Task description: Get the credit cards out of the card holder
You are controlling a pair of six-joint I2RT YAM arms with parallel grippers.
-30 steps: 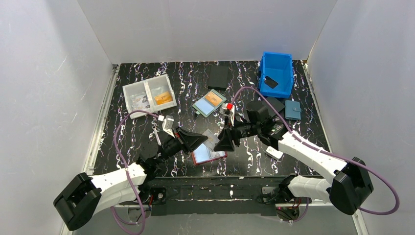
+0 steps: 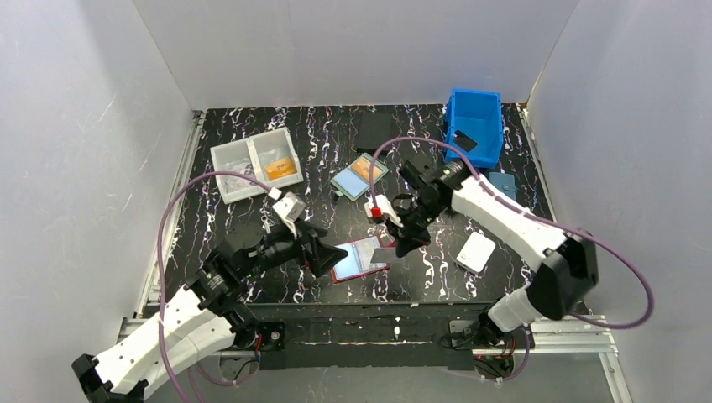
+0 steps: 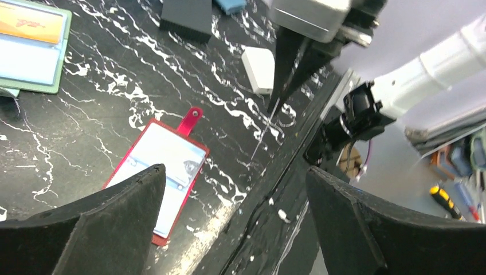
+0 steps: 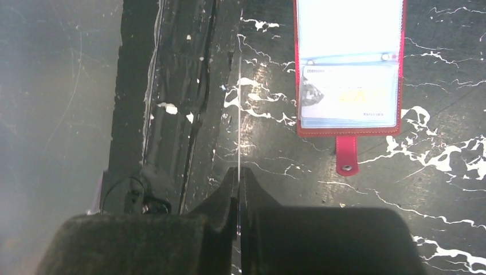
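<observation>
The red card holder (image 2: 358, 257) (image 4: 351, 34) lies open on the marble table, a clear sleeve with a card (image 4: 349, 94) inside showing in the right wrist view. My right gripper (image 2: 400, 248) is shut on a thin card (image 2: 383, 254), seen edge-on as a pale line (image 4: 239, 114) above the table, just beside the holder. My left gripper (image 2: 323, 252) stands open with nothing between its fingers, left of the holder.
A green open holder (image 2: 348, 183), a black wallet (image 2: 374, 132), a white box (image 2: 475, 252) and a teal wallet (image 2: 502, 185) lie around. A divided white tray (image 2: 230, 153) and blue bin (image 2: 458, 105) stand at the back.
My left gripper has let go of the card and opened. My right gripper, now shut on it, has moved right and turned, carrying the card toward the holder's right side.
</observation>
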